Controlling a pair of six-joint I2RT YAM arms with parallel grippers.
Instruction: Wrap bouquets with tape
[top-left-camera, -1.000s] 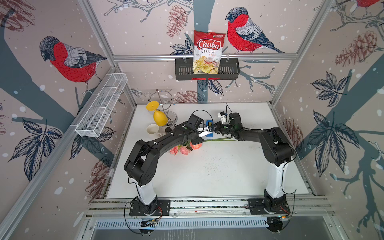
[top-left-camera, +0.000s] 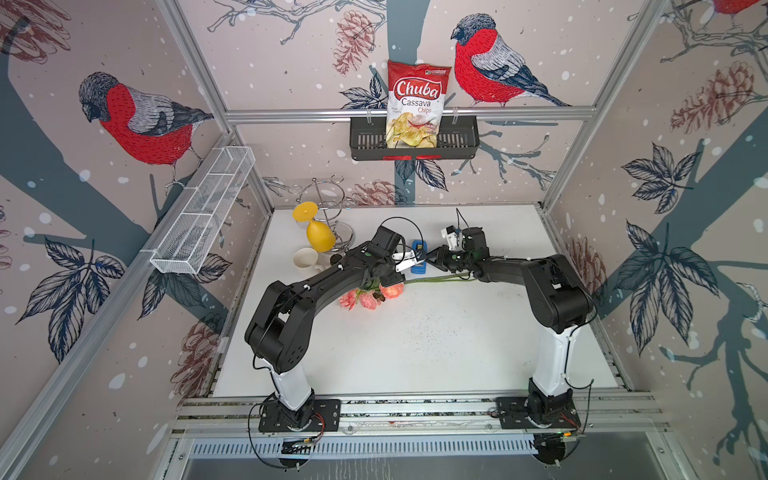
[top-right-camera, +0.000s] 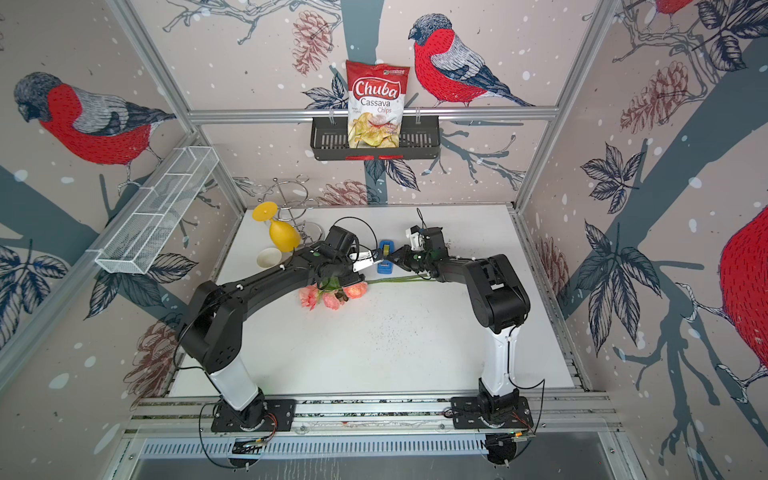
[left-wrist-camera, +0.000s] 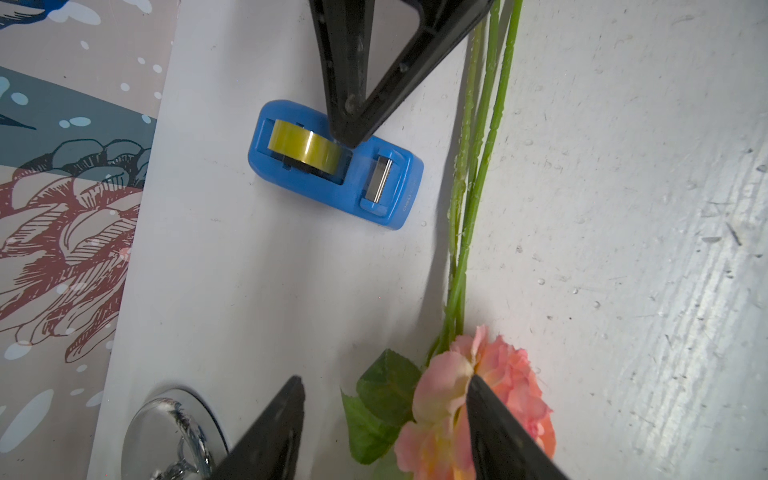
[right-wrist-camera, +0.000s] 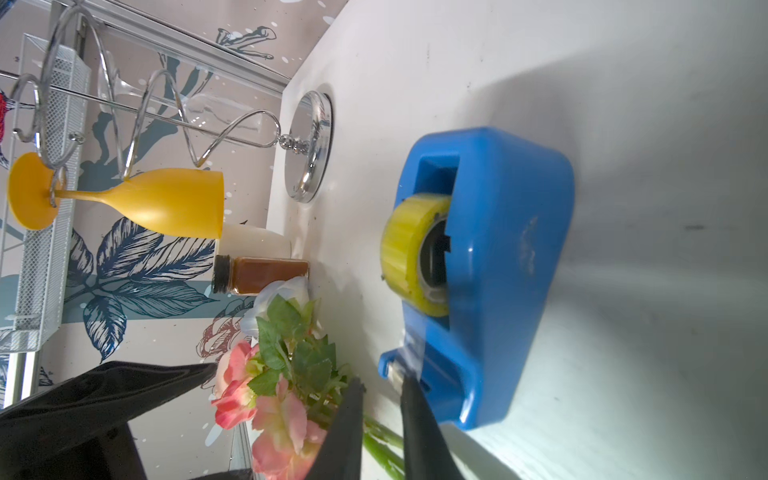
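A blue tape dispenser (left-wrist-camera: 382, 200) with a yellow roll (right-wrist-camera: 412, 248) lies on the white table. My right gripper's dark fingers reach over it in the left wrist view; in the right wrist view fingertips sit at its cutter end, and whether anything is between them is unclear. My left gripper stands open over pink flowers (left-wrist-camera: 508, 384) with leaves and long green stems (left-wrist-camera: 488, 160), which lie beside the dispenser. Nothing shows held in the left gripper.
A metal rack with a yellow goblet (top-left-camera: 320, 236) and a pale cup (top-left-camera: 305, 258) stand at the back left. A chip bag (top-left-camera: 413, 104) sits in a wall shelf (top-left-camera: 368, 140). The front of the table is clear.
The right arm has shifted slightly about the dispenser. The left arm has moved very little.
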